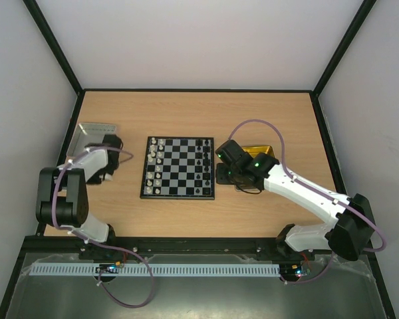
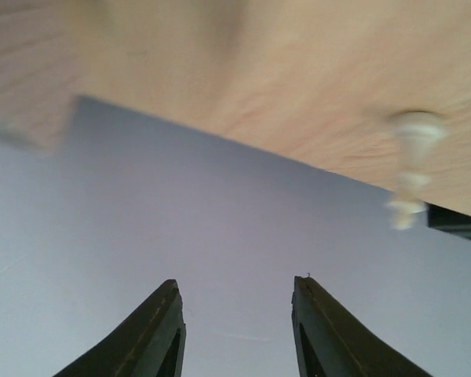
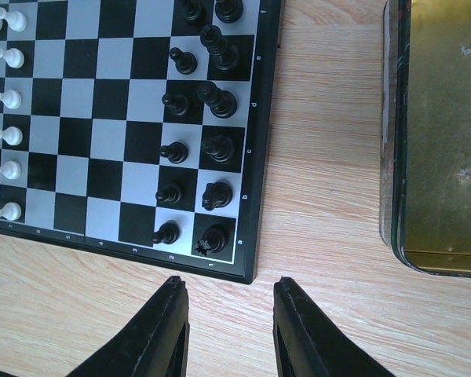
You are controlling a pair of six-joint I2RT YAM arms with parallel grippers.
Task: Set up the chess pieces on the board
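The chessboard (image 1: 179, 167) lies mid-table. Black pieces stand in two columns along its right side, a black queen-like piece (image 3: 217, 98) among them. White pieces (image 3: 4, 133) line the left side in two columns, with some squares there bare. In the left wrist view, blurred, a single white piece (image 2: 414, 149) is off the board on the wood. My left gripper is open and empty, with the piece beyond its fingertips to the right. Past the board's near right corner, my right gripper hangs open over bare wood, nothing between its fingers.
A pale tray (image 1: 98, 126) sits at the far left, partly covered by my left arm. To the right of the board is a gold-bottomed container (image 3: 447, 157), partly under my right arm. The back of the table is clear.
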